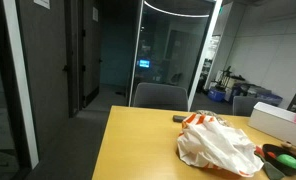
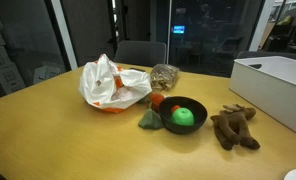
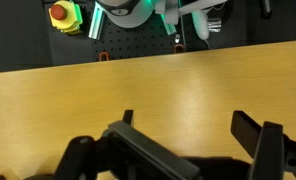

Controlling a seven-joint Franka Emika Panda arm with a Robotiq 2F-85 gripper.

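Note:
At the bottom of the wrist view, my gripper stands open over bare tabletop, its two dark fingers wide apart and nothing between them. A crumpled white plastic bag with orange print (image 2: 113, 86) lies on the wooden table (image 2: 83, 145). To its right is a black bowl (image 2: 196, 122) holding a green round fruit (image 2: 182, 116) and something red. A brown plush toy (image 2: 234, 128) lies right of the bowl. Beside the bowl, on its left, are a grey-green item (image 2: 150, 119) and an orange-red one (image 2: 157, 100). Neither exterior view shows the gripper clearly.
A white box (image 2: 273, 88) stands at the right edge of the table. Behind the bag sits a brownish, clear-wrapped package (image 2: 165, 77). The wrist view shows the arm's base (image 3: 128, 12) and a red-yellow button (image 3: 59, 12) beyond the table edge. The table's front left is clear.

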